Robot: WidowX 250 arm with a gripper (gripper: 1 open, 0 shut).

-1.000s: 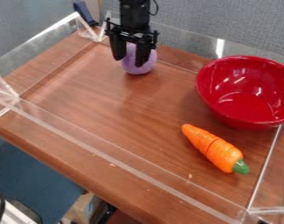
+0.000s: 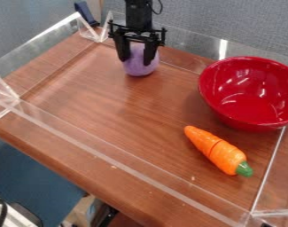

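Observation:
My black gripper (image 2: 136,44) is at the top centre, lowered over a round purple object (image 2: 141,66) on the wooden table (image 2: 105,124). Its fingers hang at the upper part of that object and partly hide it; whether they are shut on it I cannot tell. An orange toy carrot (image 2: 213,148) with a green tip lies at the lower right. A red bowl (image 2: 246,93) stands at the right.
Clear plastic walls border the table on its sides, with the back wall just behind the gripper. The middle and left of the table are bare.
The gripper has shifted very slightly around the purple object; the carrot and bowl are unmoved.

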